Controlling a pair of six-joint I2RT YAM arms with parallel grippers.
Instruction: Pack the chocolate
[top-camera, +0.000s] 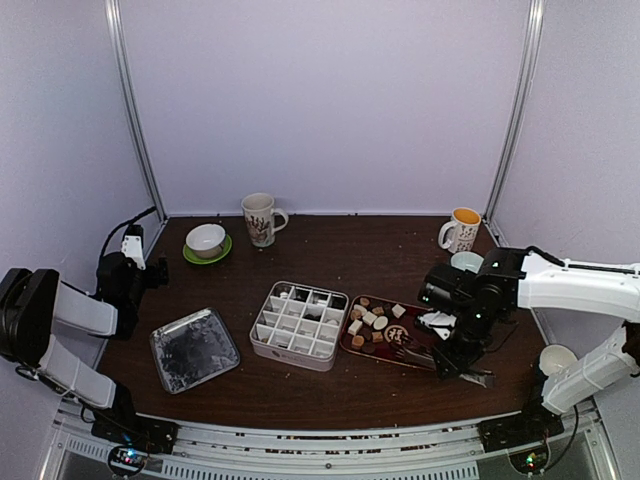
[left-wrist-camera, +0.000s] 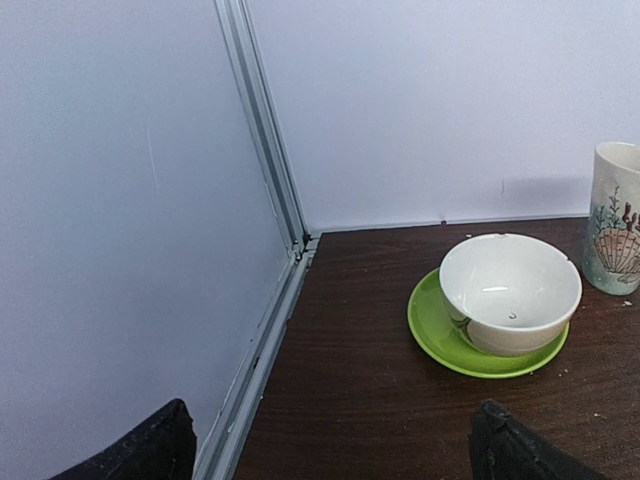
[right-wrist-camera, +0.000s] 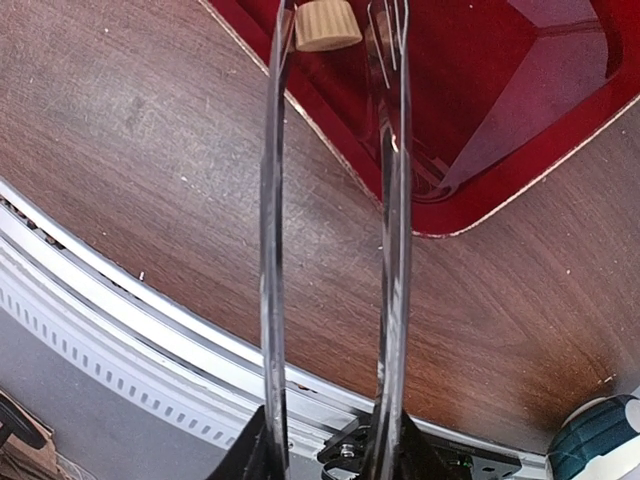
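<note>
Several brown and white chocolates (top-camera: 380, 323) lie on a dark red tray (top-camera: 360, 345), right of a white compartment box (top-camera: 295, 355). My right gripper (top-camera: 405, 350) reaches down over the tray. In the right wrist view, its long metal tongs are part open around a light brown chocolate (right-wrist-camera: 325, 22) near the tray rim (right-wrist-camera: 460, 222). My left gripper (top-camera: 150, 270) stands open at the far left, nothing between its fingers.
A metal lid (top-camera: 195, 350) lies front left. A bowl (top-camera: 206, 237) on a green saucer, a tall mug (top-camera: 259, 220) and an orange-lined mug (top-camera: 460, 230) stand at the back. The back middle is clear.
</note>
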